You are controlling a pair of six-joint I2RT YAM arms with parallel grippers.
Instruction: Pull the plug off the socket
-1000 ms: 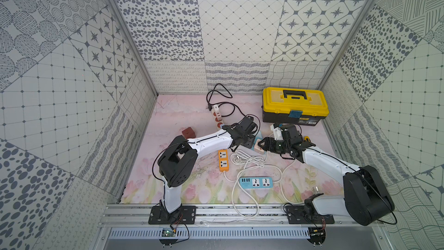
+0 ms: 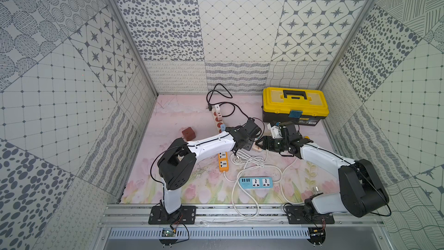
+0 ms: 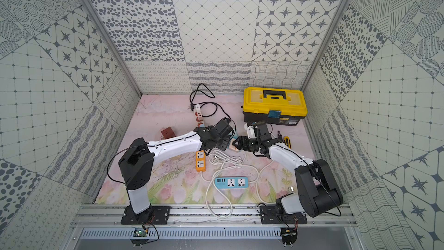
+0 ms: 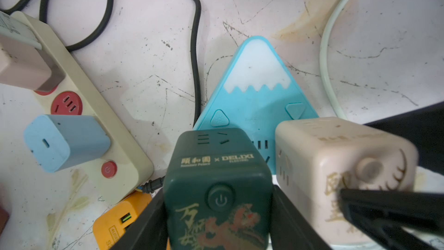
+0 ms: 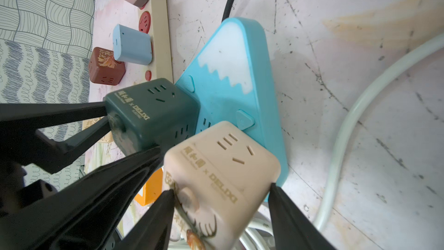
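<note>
A triangular blue socket [image 4: 252, 99] with a white top lies centre. In the left wrist view, a dark green cube plug [image 4: 212, 166] is at its lower part, with my left gripper around it, fingers on either side; whether they grip it is unclear. Beside it, my right gripper is shut on a cream cube plug [image 5: 222, 166] at the socket's lower right corner, tilted in the right wrist view. Whether either plug is still seated is hard to tell.
A cream strip [image 4: 118, 152] with blue and pink plugs stands left. An orange strip [image 2: 223, 162], coiled white cables and a blue strip [image 2: 256, 182] lie in front. A yellow toolbox [image 2: 295, 104] is behind right; a brown cube [image 2: 188, 133] sits left.
My left arm shifted slightly over the last second. My right arm moved slightly, its elbow now further back than a second ago.
</note>
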